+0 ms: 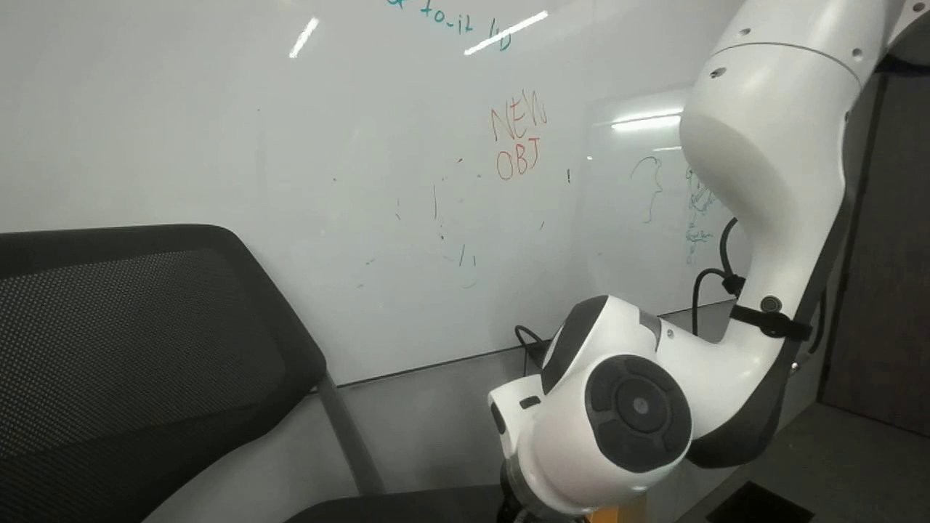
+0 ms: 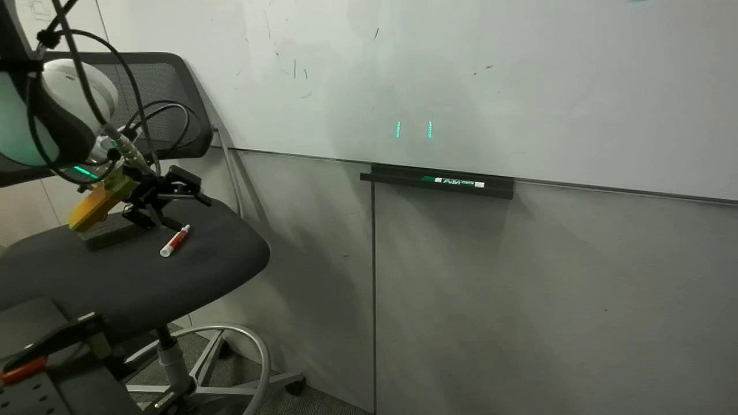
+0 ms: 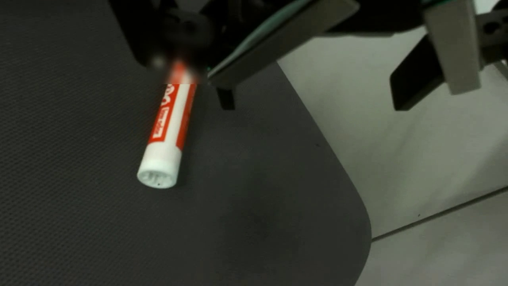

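Observation:
A red-and-white marker point(image 2: 175, 241) lies on the dark chair seat point(image 2: 200, 276). In the wrist view the marker point(image 3: 164, 128) points its white end toward the bottom of the picture, while its other end blurs at the dark gripper parts. My gripper point(image 2: 191, 211) is low over the seat, right by the marker. Its two fingers point(image 3: 452, 52) stand wide apart with nothing between them; the marker lies to the left of that gap. In exterior view 1 the lower frame edge cuts off the fingers.
The mesh chair back point(image 1: 131, 340) rises beside the arm. Behind the chair is a whiteboard point(image 1: 349, 113) with writing. A black tray point(image 2: 443, 188) on the wall holds a green marker point(image 2: 456, 182). Past the seat's rounded edge is grey wall panel point(image 3: 428, 157).

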